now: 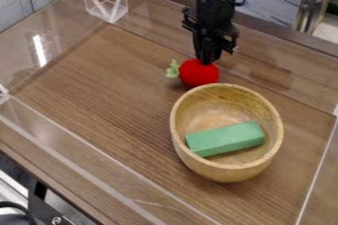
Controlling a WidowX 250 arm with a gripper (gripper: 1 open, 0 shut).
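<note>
My black gripper hangs over the table at the upper middle, just above and behind a red round object with a green top, like a strawberry or tomato. Whether its fingers are open or shut is hard to make out. The red object rests on the wooden table, just behind a large tan bowl that holds a green block.
A clear plastic item stands at the back left. The left and front of the table are bare. A wooden ledge runs along the back right.
</note>
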